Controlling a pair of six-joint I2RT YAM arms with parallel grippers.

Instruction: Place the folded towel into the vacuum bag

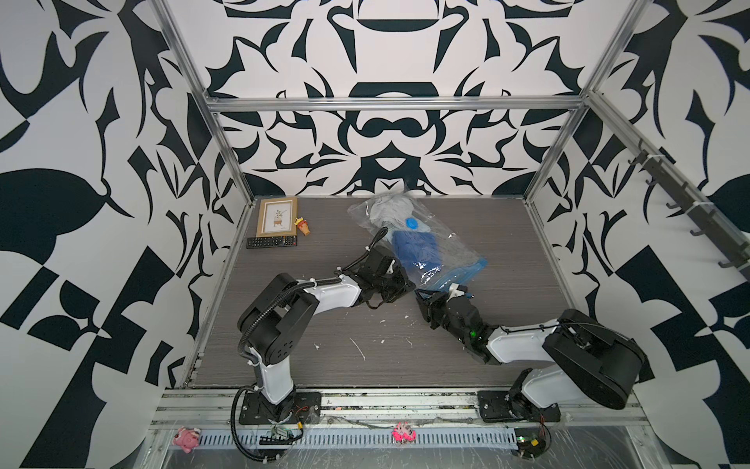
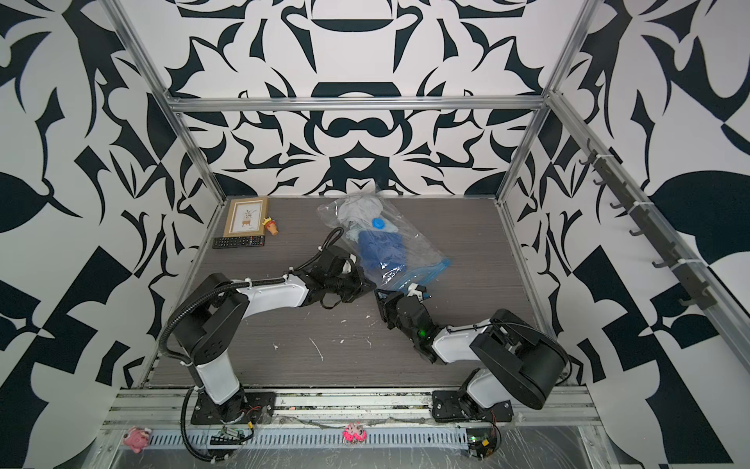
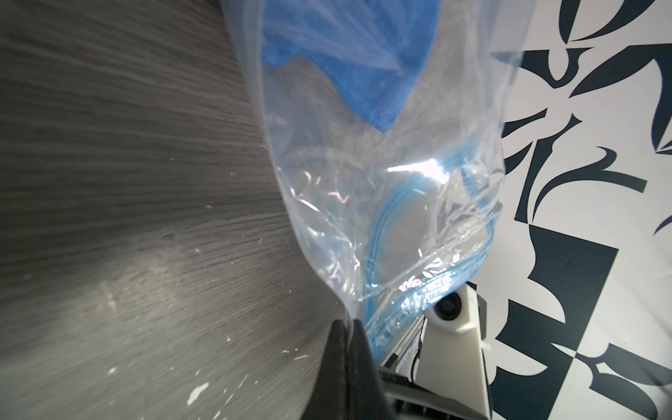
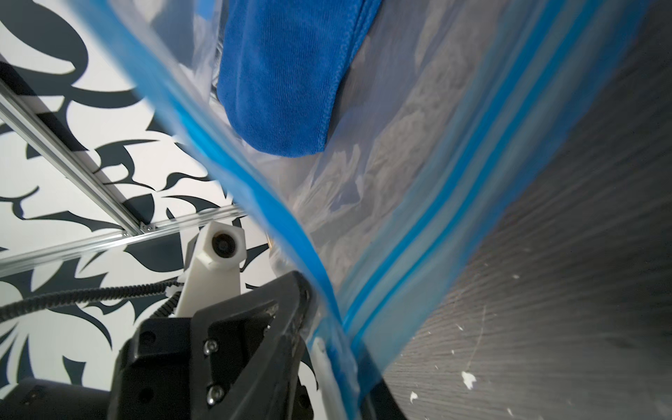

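Note:
The folded blue towel lies inside the clear vacuum bag, seen through the plastic. In the right wrist view the towel sits between the parted blue-edged sides of the bag mouth. My left gripper is shut on the bag's side edge near the mouth. At the bag's near corner, my right gripper stands partly open, with the blue zip strip and a white piece between its fingers. Its far finger is mostly hidden by the plastic.
A picture frame, a black remote and a small red and yellow toy lie at the back left. Both grippers are close together at the bag mouth. The table right of the bag is clear.

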